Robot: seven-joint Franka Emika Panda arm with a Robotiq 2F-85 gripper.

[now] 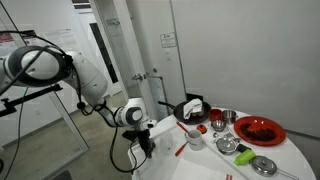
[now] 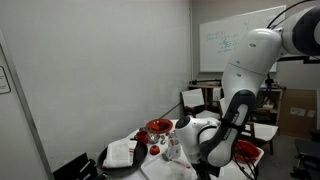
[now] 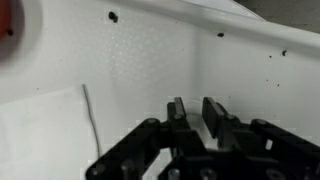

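Observation:
At the near left edge of the white table, my gripper [image 1: 146, 152] points down, low over the surface. The wrist view shows the tips of the gripper a small gap apart. A pale, rounded shape [image 3: 196, 122] appears in and below that gap. Whether the fingers touch it does not show. In exterior view 2 the arm hides much of the table's near part.
A white cup [image 1: 195, 139], a dark pan [image 1: 190, 112] with a white cloth, red pots [image 1: 215, 115], a red plate [image 1: 259, 129], a green item [image 1: 244, 157] and a lidded pan [image 1: 264, 165] stand farther right. Bare table lies near the front.

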